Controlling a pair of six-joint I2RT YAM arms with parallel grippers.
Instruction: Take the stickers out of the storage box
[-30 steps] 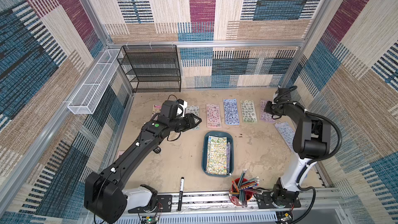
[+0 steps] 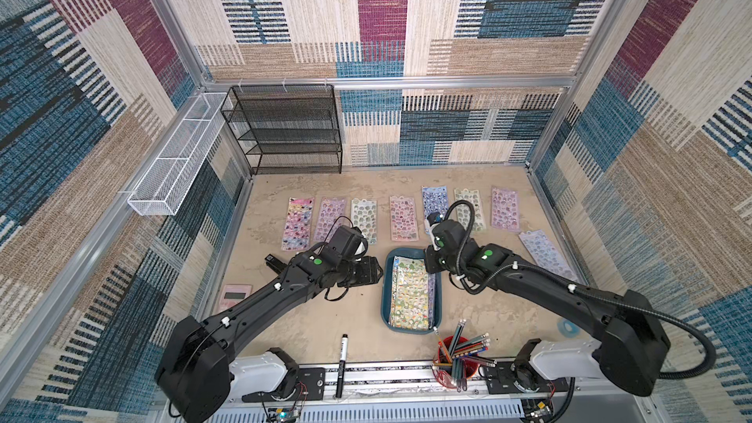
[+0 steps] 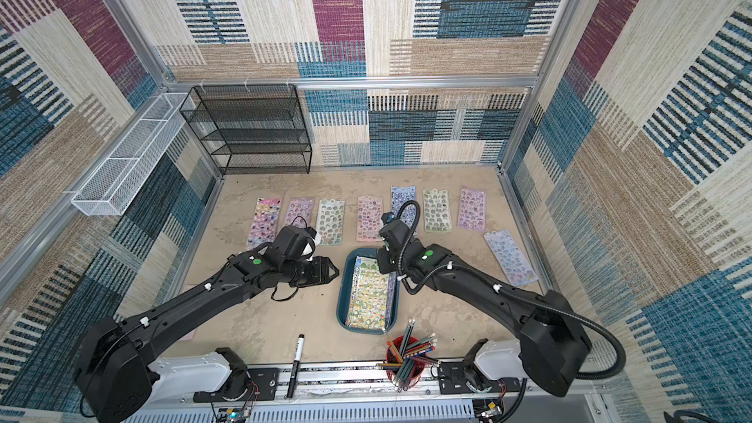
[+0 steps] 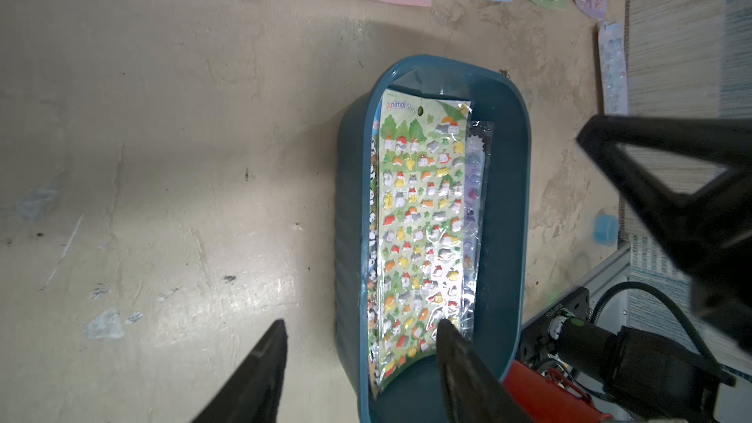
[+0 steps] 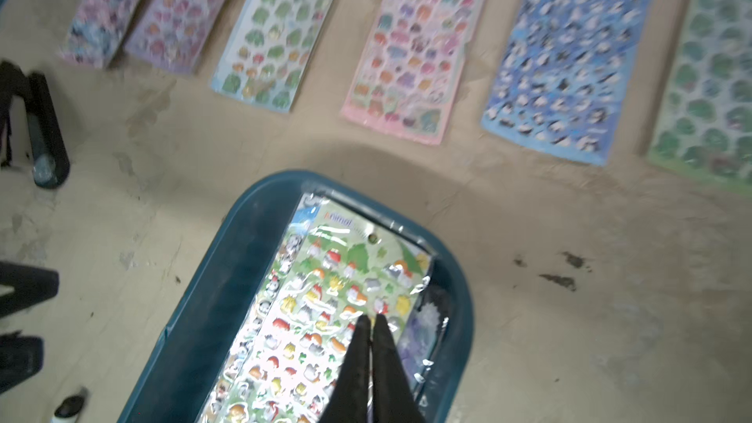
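Sticker sheets (image 4: 419, 227) lie stacked in the teal storage box (image 4: 354, 258), a green animal sheet on top and a purple one showing at the side. My left gripper (image 2: 379, 270) is left of the box, above the table; its fingers are well apart in the left wrist view and nothing is between them. Over the right part of the box hangs my right gripper. Its fingertips have only a narrow slit between them, with no sheet gripped. Whether they touch the stack cannot be told.
Several sticker sheets, among them a pink one (image 2: 403, 217), line the back, with another (image 2: 546, 253) at far right. A red cup of pencils (image 2: 454, 360) stands just in front of the box. A marker (image 2: 342, 364) lies front left. Clear table lies right of the box.
My right arm has swung left from the right side to over the box. My left gripper has come forward, nearer the box's left side. The box and its sheets have not moved.
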